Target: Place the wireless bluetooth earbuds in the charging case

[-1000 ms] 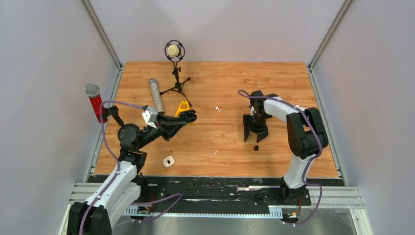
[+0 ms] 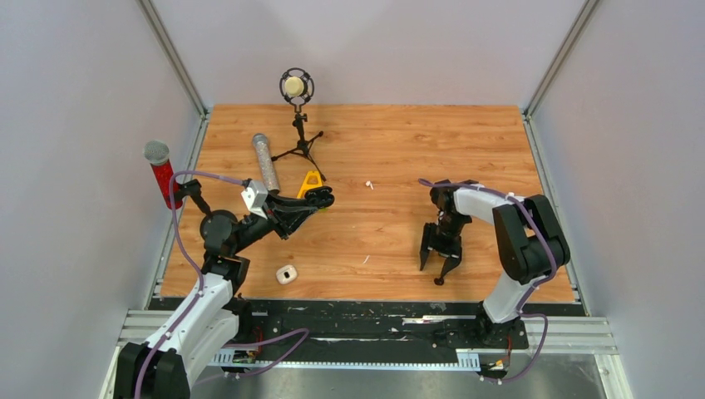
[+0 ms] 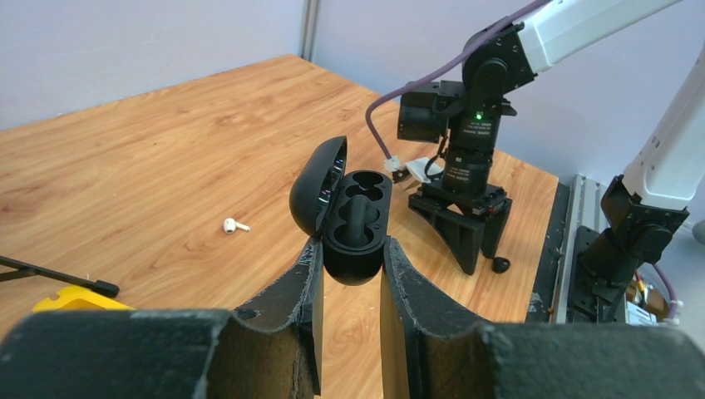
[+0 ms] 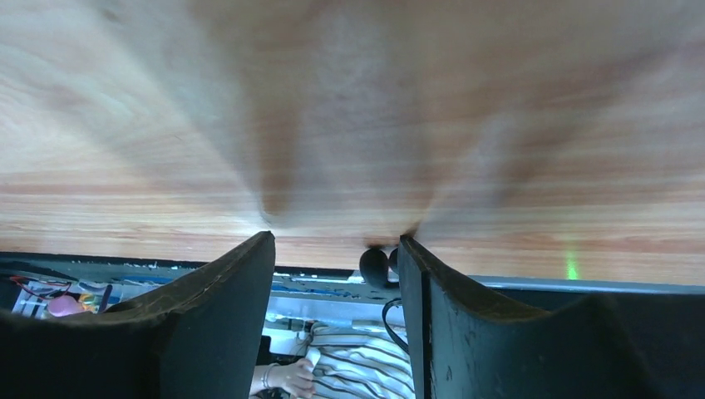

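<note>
My left gripper is shut on the black charging case (image 3: 356, 266). The case is held up above the table with its lid (image 3: 320, 187) open and its slots facing up. Pointing down at the table on the right side, my right gripper is open with nothing gripped. A small black earbud (image 4: 373, 266) lies on the table close beside one of its fingertips, which partly hides it. The top view shows this earbud (image 2: 439, 282) near the table's front edge. Whether finger and earbud touch, I cannot tell.
A white earbud (image 2: 370, 184) lies mid-table. At the left are a microphone on a tripod (image 2: 301, 148), a glittery microphone (image 2: 265, 163), a yellow object (image 2: 311, 181) and a white square item (image 2: 286, 274). The middle back is clear.
My right gripper has moved toward the table's front edge, and the black earbud has shifted the same way, staying near a fingertip. My left arm and the case have not moved.
</note>
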